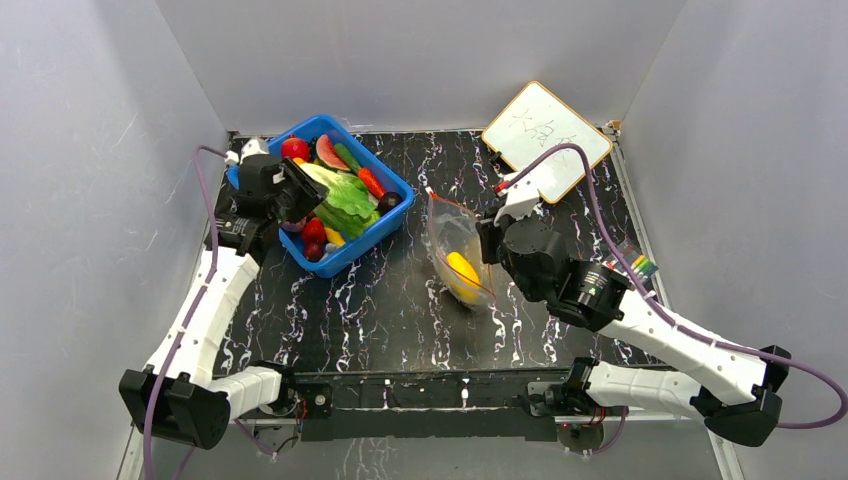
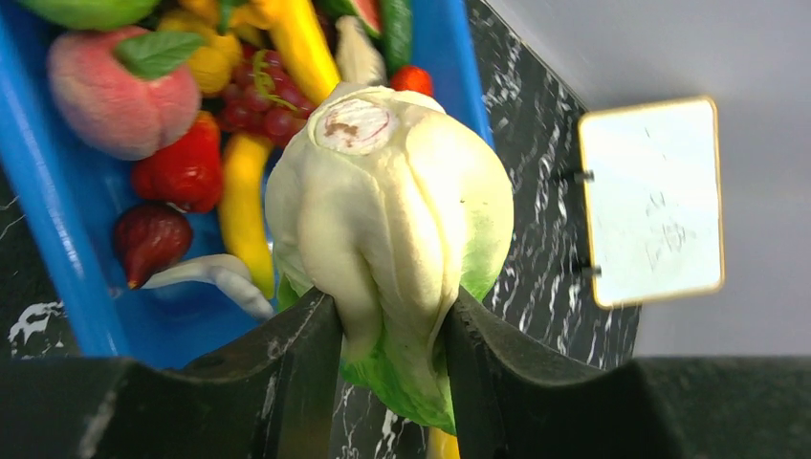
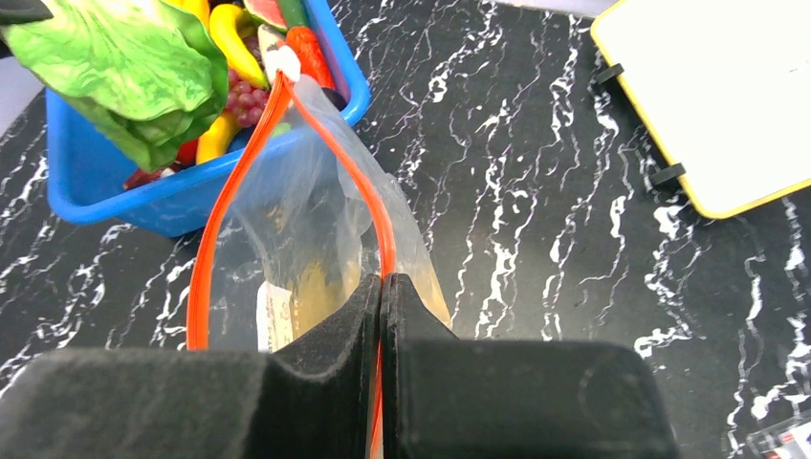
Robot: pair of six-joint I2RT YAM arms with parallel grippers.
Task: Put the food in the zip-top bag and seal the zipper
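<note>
A leafy cabbage point(image 2: 392, 210), pale at its stem and green at the leaves, is clamped in my left gripper, raised above the blue basket. In the right wrist view the same cabbage point(image 3: 124, 76) hangs over the basket's near edge. The clear zip top bag point(image 1: 455, 250) stands with its orange-red zipper mouth spread apart and yellow food point(image 1: 463, 272) inside. My right gripper is shut on the bag's right-hand zipper edge, the thin orange strip running down between its fingertips.
The blue basket point(image 1: 388, 228) at the back left holds several fruits and vegetables. A small whiteboard point(image 1: 548, 140) leans at the back right, and a packet of coloured pens point(image 1: 640, 262) lies by the right edge. Bare dark table lies in front of the basket.
</note>
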